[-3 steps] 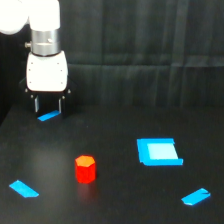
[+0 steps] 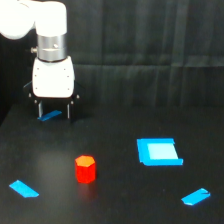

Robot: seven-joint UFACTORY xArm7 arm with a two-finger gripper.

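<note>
At the far left, the white arm's gripper (image 2: 55, 114) points down with its dark fingers (image 2: 70, 109) spread wide apart. No object shows held between them. A blue tape strip (image 2: 50, 116) lies on the table, seen between and around the fingertips; the gripper's height over it is hard to judge. The red block (image 2: 86, 169), six-sided from above, stands apart from the gripper, nearer the camera and to its right. On the right side of the table is a white square (image 2: 161, 151) bordered by blue tape (image 2: 145, 157).
Short blue tape strips lie at the front left (image 2: 24, 189) and front right (image 2: 196, 197) of the black table. Between the red block and the taped square the surface is bare. A dark curtain (image 2: 140, 60) closes off the back.
The arm and its gripper have shifted a little to the right and slightly lower in the view. The red block and the taped square have stayed in place.
</note>
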